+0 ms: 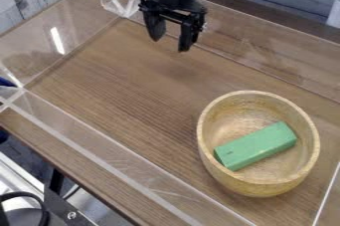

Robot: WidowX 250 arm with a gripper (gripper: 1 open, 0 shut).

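Note:
My black gripper hangs at the top centre of the camera view, over the back of the wooden table, with its fingers spread open and nothing visible between them. A round tan bowl sits at the lower right, holding a green rectangular block that lies at a slant. The gripper is well behind the bowl and apart from it.
The wooden table is bare through the middle and right back. Clear plastic edging runs along the left side and back left. Black cables lie beyond the lower left corner.

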